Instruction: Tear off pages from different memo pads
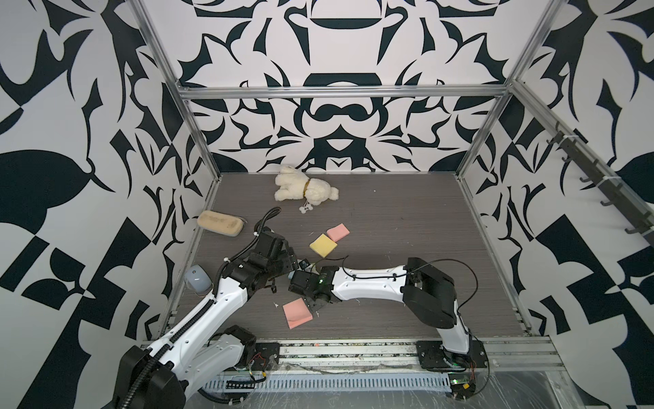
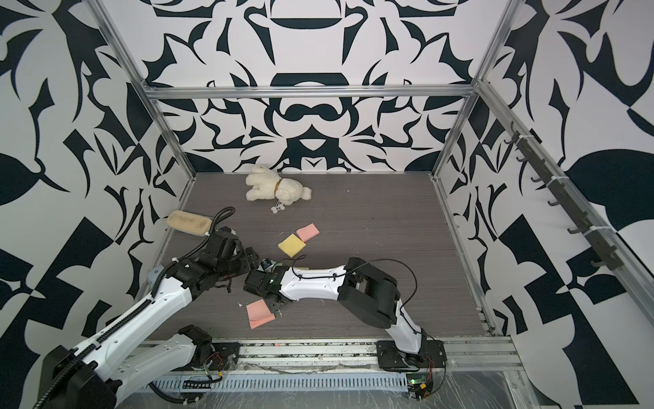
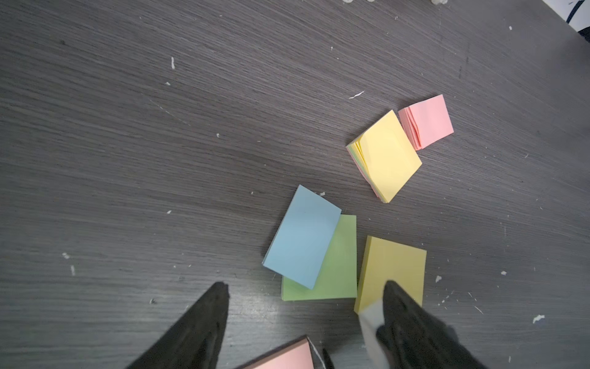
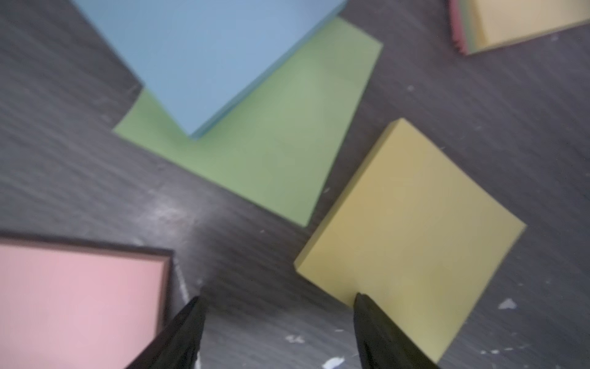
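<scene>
A blue memo pad lies partly on top of a green pad. To their right is a yellow pad, partly covered by a finger in both wrist views. Farther back, a second yellow pad with fanned edges touches a small pink pad. A larger pink pad lies near the front. My left gripper is open above the blue and green pads, nothing between its fingers. Open and empty, my right gripper hangs low between the larger pink pad and the yellow one.
A white plush dog lies at the back. On the left are a tan oblong thing and a grey mouse-like object. Both grippers are close together over the pads. The table's right half behind the right arm is bare.
</scene>
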